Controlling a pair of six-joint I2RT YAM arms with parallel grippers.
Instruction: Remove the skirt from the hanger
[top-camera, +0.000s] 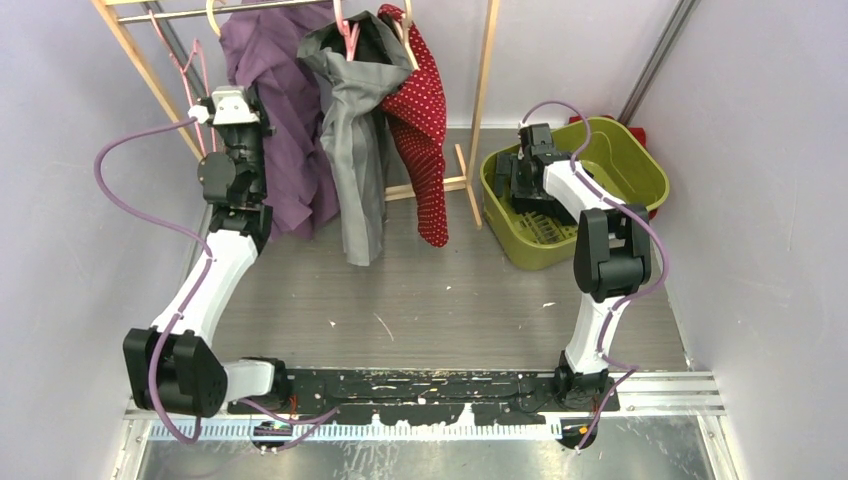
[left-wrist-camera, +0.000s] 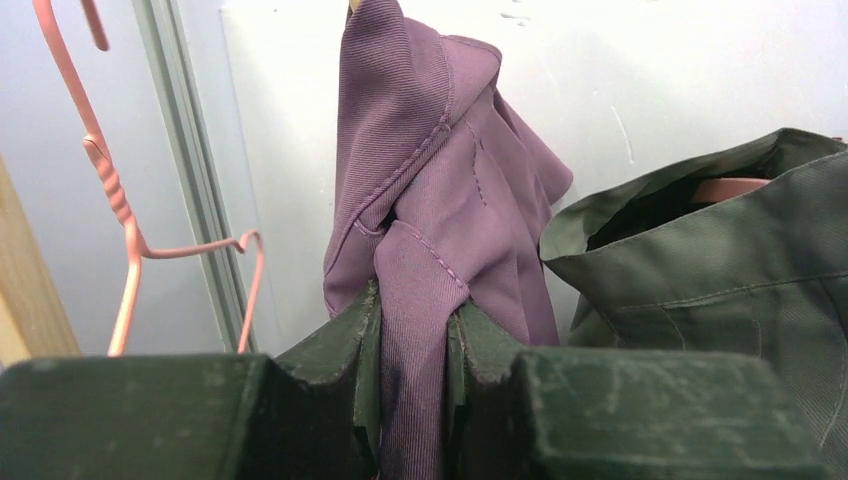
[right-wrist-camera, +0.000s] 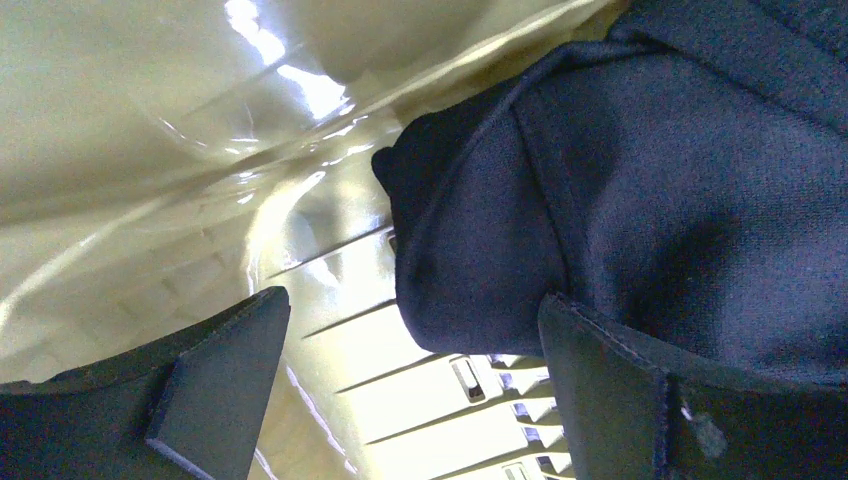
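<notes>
The purple garment (top-camera: 285, 120) hangs from the rack on a hanger (top-camera: 213, 18). In the left wrist view my left gripper has its fingers on both sides of a bunched fold of this purple cloth (left-wrist-camera: 430, 200). The fold fills the gap between them; whether it is clamped cannot be told. In the olive tub (top-camera: 540, 257), my right gripper stands open, low inside it. A dark navy cloth (right-wrist-camera: 620, 200) lies below its right finger, and nothing is pinched between the fingers.
A grey garment (top-camera: 365, 130) and a red dotted one (top-camera: 415, 120) hang right of the purple cloth. An empty pink hanger is at the left, near the wooden rack post (left-wrist-camera: 25, 280). The floor (top-camera: 430, 310) in front is clear.
</notes>
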